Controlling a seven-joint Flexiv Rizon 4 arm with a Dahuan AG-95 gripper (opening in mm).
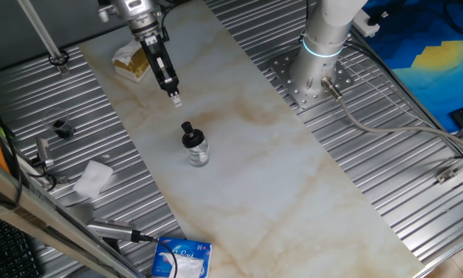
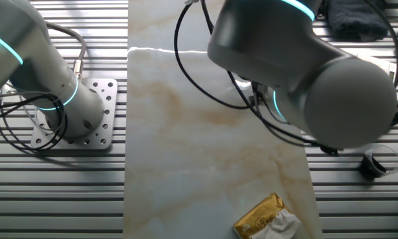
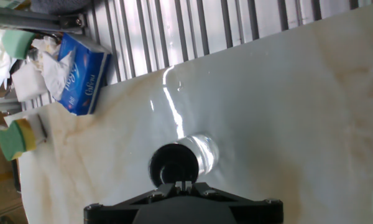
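A clear glass jar [image 1: 198,154] with a black knobbed lid [image 1: 193,138] stands upright on the marble-patterned board [image 1: 255,193]. Just behind and above it in exterior view 1 hangs my gripper [image 1: 177,100], its fingers together and apart from the lid. From the wrist, the black lid [image 3: 173,165] shows beyond the tips of my gripper, with the glass side [image 3: 205,151] to its right. The two small fingertips meet closely, and nothing shows between them. In exterior view 2 the arm hides both jar and gripper.
A gold tissue pack [image 1: 133,62] lies at the board's far end, and a blue tissue pack [image 1: 181,256] at its near left edge. A clear cup [image 2: 383,161] with dark contents stands off the board. The board right of the jar is clear.
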